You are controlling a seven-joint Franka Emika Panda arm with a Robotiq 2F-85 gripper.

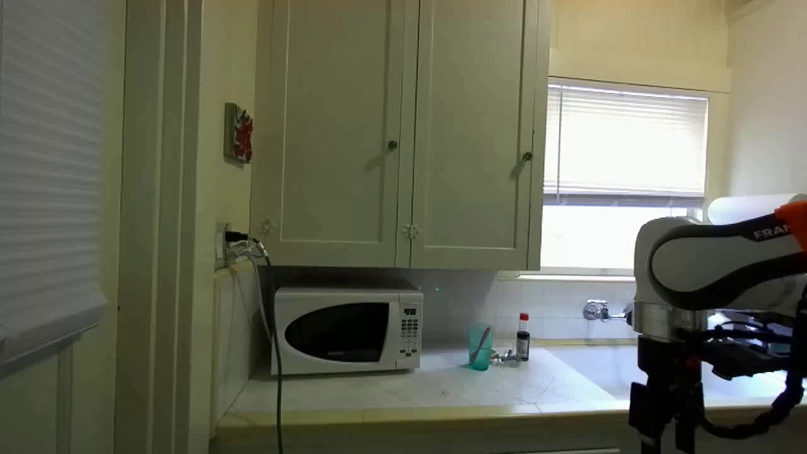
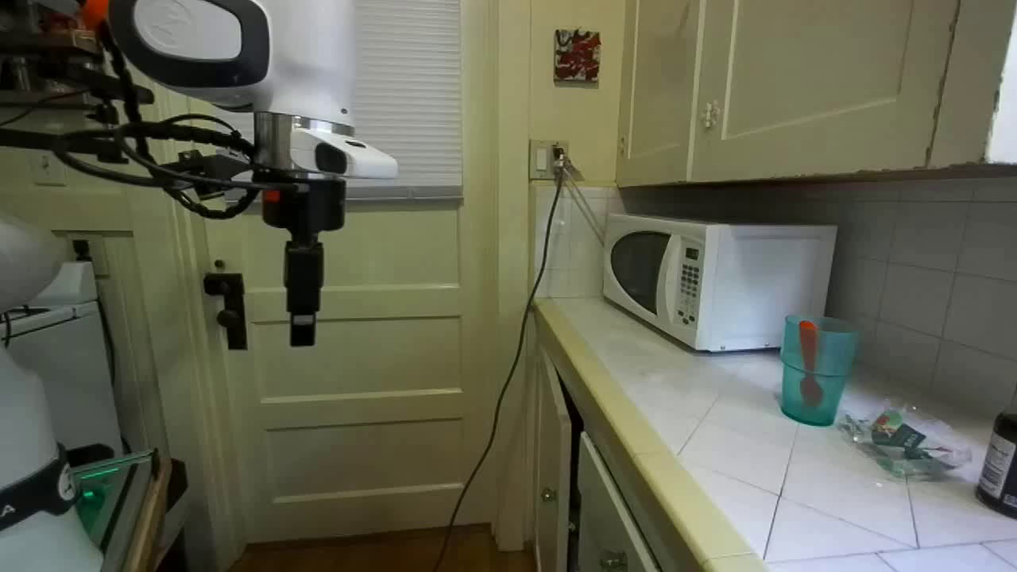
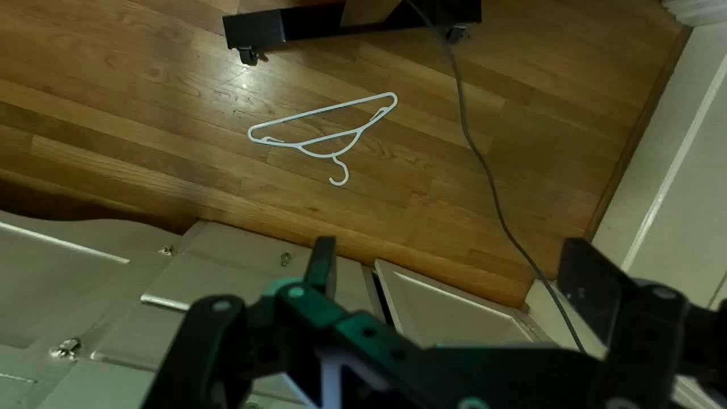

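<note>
My gripper points straight down and stands open, its two dark fingers wide apart with nothing between them. In exterior view 1 the gripper (image 1: 667, 439) is at the lower right, in front of the counter's sink side. Exterior view 2 shows the gripper (image 2: 303, 329) side-on, in the air before the door and left of the counter. Far below it in the wrist view, a white clothes hanger (image 3: 325, 129) lies on the wooden floor. A teal cup (image 2: 808, 381) with an orange-red utensil (image 2: 808, 353) in it stands upright on the counter, well away from the gripper.
On the tiled counter (image 2: 725, 457) are a white microwave (image 2: 763, 276), a clear crinkled package (image 2: 906, 440) and a red-capped dark bottle (image 1: 522, 340). A dark cord (image 2: 510, 381) hangs down to the floor. One lower cabinet door (image 2: 553, 448) stands ajar. Wall cabinets (image 1: 340, 128) overhang the counter.
</note>
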